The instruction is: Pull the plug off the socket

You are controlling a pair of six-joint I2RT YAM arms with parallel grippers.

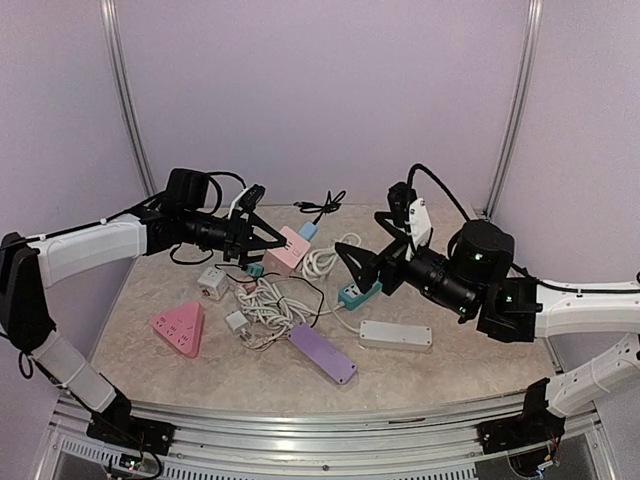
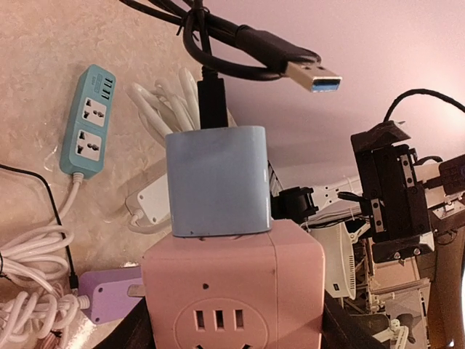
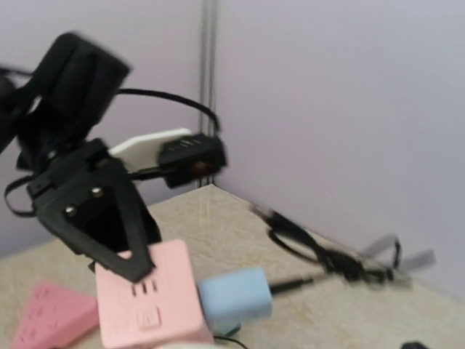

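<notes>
Held up over the table, a pink cube socket [image 1: 288,250] is gripped by my left gripper [image 1: 277,243], one of whose fingers [image 3: 129,225] lies across the cube in the right wrist view. A light blue plug [image 2: 218,182] sits against one face of the pink socket [image 2: 211,291], its black cable [image 2: 212,102] leading away from the far end. From the right wrist view, the blue plug [image 3: 236,294] still meets the cube's side. My right gripper [image 1: 362,270] hangs open to the right of them, apart from both, with nothing between its fingers.
A teal power strip [image 2: 89,120], a purple strip [image 1: 322,354], a white strip [image 1: 395,335] and a pink triangular socket [image 1: 180,328] lie on the table. Coiled white cords [image 1: 275,308] fill the middle. Bare tabletop shows at the front right.
</notes>
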